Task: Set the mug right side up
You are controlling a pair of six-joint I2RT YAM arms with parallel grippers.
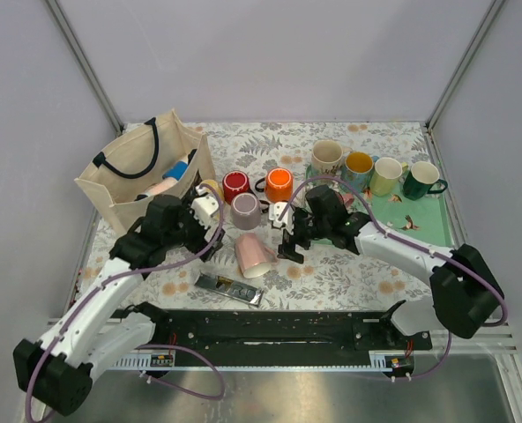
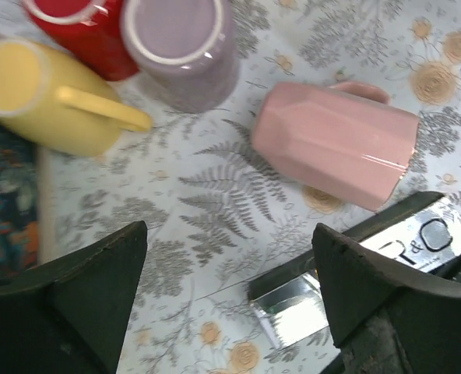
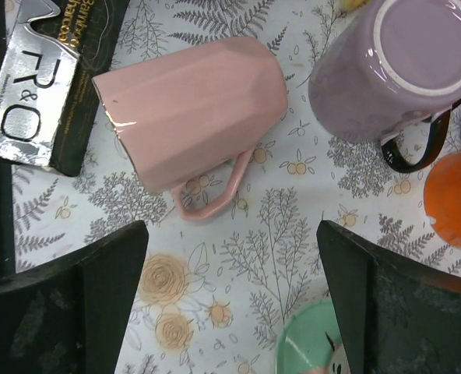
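A pink mug lies on its side on the patterned mat, its handle toward my right gripper, as the right wrist view shows. My left gripper is open to the mug's left; the left wrist view shows bare mat between its fingers and the mug beyond them. My right gripper stands open to the mug's right, with mat and a corner of the green tray between its fingers.
Upturned grey, red and orange mugs are behind, with a yellow one. A black-and-silver box lies in front. A canvas bag is at left; a green tray with several mugs is at right.
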